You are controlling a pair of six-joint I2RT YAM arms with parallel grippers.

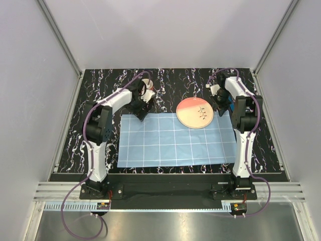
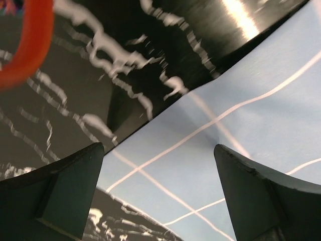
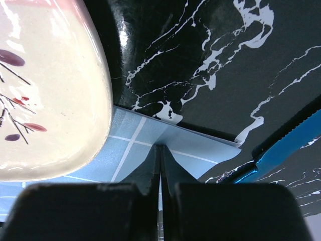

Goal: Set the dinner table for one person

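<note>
A blue cloth mat (image 1: 175,145) with white lines lies spread across the table. The plate (image 1: 193,115), cream and pink with a twig pattern, sits on the mat's far edge, right of centre. My left gripper is open over the mat's far left corner, nothing between its fingers. Close to the plate's right side, my right gripper is shut above the mat's far right corner, with nothing showing between its tips. A blue serrated utensil (image 3: 288,150), partly out of frame, lies right of the mat. Behind my left gripper stands an orange-red cup (image 1: 147,82), white inside, mostly hidden.
A curved orange-red piece (image 2: 37,40) shows at the upper left of the left wrist view; it belongs to the cup. The black marbled table (image 1: 173,85) is bare behind the plate, and the mat's front half is clear.
</note>
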